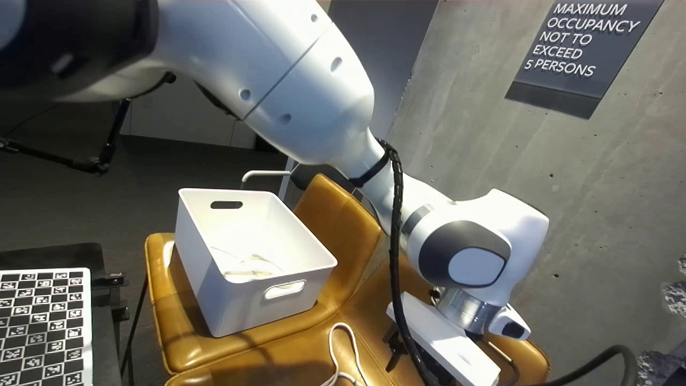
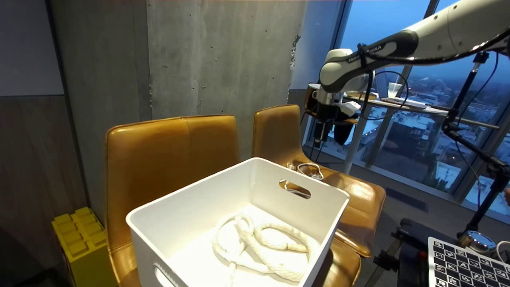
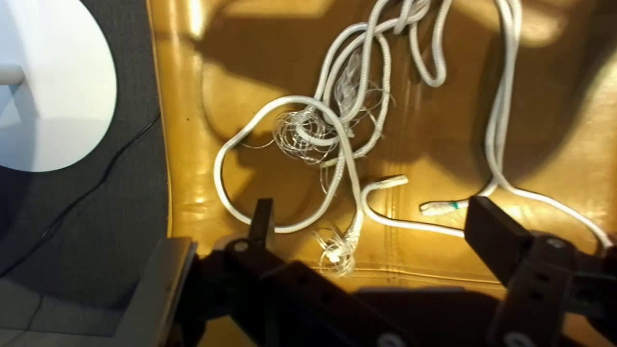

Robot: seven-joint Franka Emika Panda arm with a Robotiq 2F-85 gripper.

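White ropes with frayed ends (image 3: 347,144) lie in loops on the tan leather chair seat (image 3: 220,81) below my gripper. The gripper stands open, its two dark fingers wide apart, with nothing held between them. Some rope shows beyond and between the fingertips in the wrist view; whether they touch it I cannot tell. In the first exterior view a rope loop (image 1: 344,350) lies near the seat's backrest, left of the gripper. Thicker white rope (image 2: 267,248) rests coiled inside the white bin (image 2: 191,191), which sits on the neighbouring chair.
The bin's near wall (image 1: 270,309) rises beside the rope chair. Tan chair backrests (image 2: 275,134) stand along the concrete wall (image 1: 579,193). A checkered board (image 1: 45,328) lies on a black stand, and a yellow block (image 2: 86,244) is on the floor.
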